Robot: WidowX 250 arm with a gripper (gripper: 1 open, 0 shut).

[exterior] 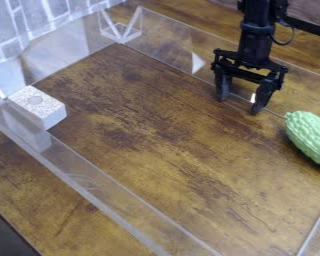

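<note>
My black gripper [243,92] is low over the wooden surface at the upper right, with its two fingers apart and nothing clear between them. A pale green, bumpy, elongated object [310,138] lies at the right edge, below and right of the gripper, apart from it. A white box with a patterned top [37,108] rests at the left by the clear wall.
Clear plastic walls [96,193] border the wooden floor [163,150] of the work area. A white, curtain-like cloth [36,30] is at the upper left. The middle and front of the floor are bare.
</note>
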